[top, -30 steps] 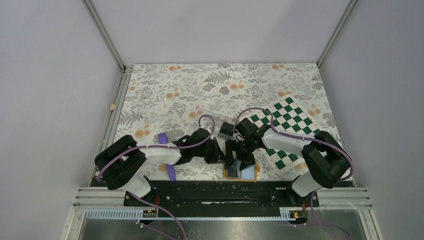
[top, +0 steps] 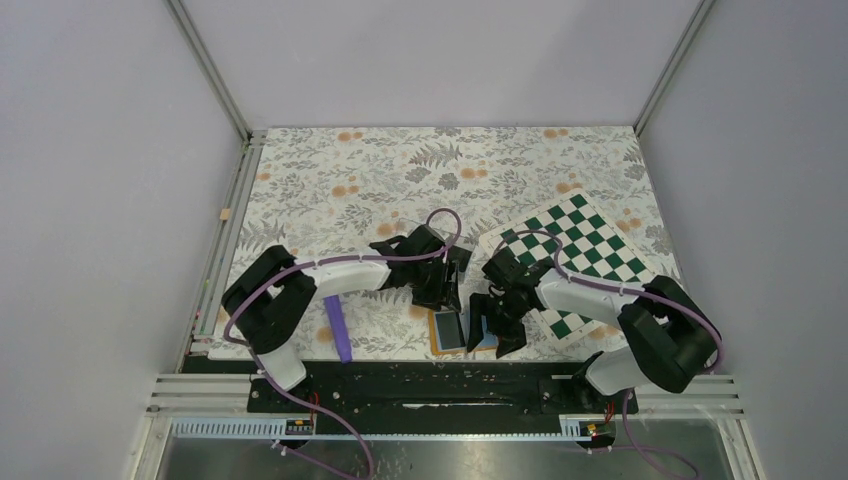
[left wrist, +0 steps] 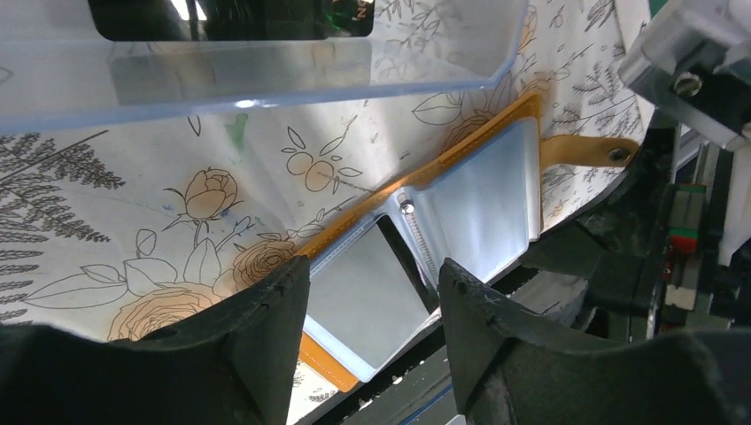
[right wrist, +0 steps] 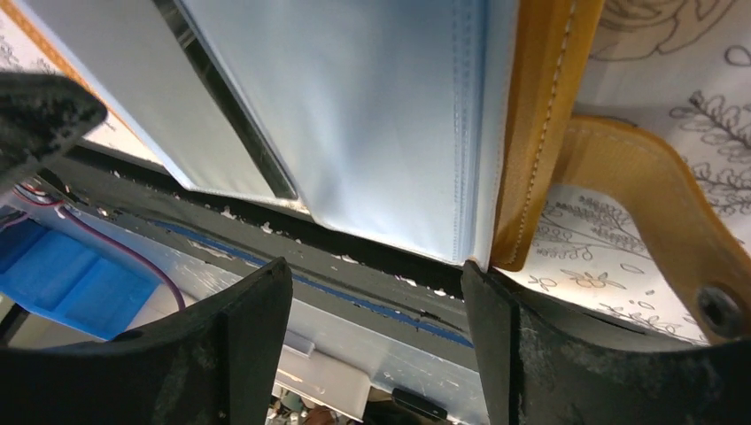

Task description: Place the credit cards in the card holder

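Observation:
The tan leather card holder (top: 449,330) lies open at the table's front edge; in the left wrist view its clear sleeves (left wrist: 354,292) show a pale card and a dark strip. My left gripper is over its left end, fingers apart, nothing clearly between them. My right gripper hangs at the holder's right end, open, beside the sleeve edge and strap (right wrist: 638,177). A clear tray (left wrist: 266,80) with dark cards (left wrist: 230,19) is beyond the holder, partly hidden by the left arm from above.
A green-and-white checkered board (top: 590,250) lies at the right under the right arm. A purple strip (top: 336,330) lies at the left. The back of the table is clear.
The left gripper has moved right and over the holder. The right gripper has shifted right and down. The holder has moved slightly left since a second ago.

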